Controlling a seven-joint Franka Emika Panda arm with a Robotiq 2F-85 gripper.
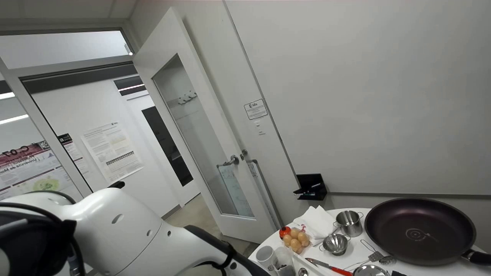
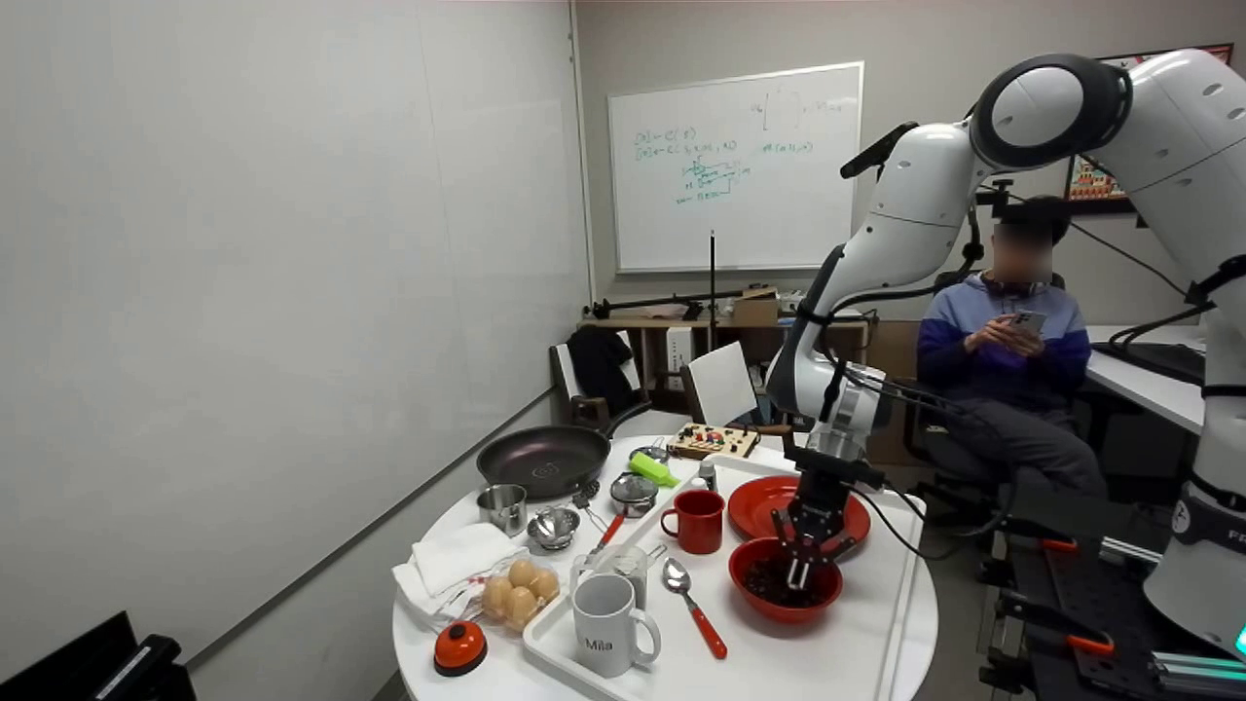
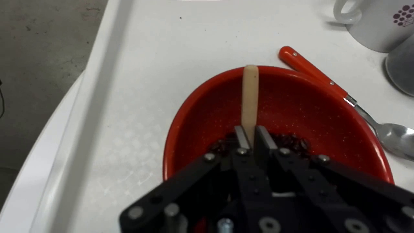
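Note:
In the wrist view my gripper is shut on a pale wooden stick, flat and round-ended, its far end reaching the bowl's rim. The fingers reach down inside the red bowl, over dark beans in its bottom. How far the stick goes beneath the fingers is hidden. Exterior view 2 has the gripper pointing down into the same bowl on the white tray. Only part of the arm shows in exterior view 1; the gripper is out of sight there.
A red-handled spoon lies beside the bowl. Also on the tray are a red mug, a red plate behind the bowl, and a white mug. Eggs and a large pan stand off the tray.

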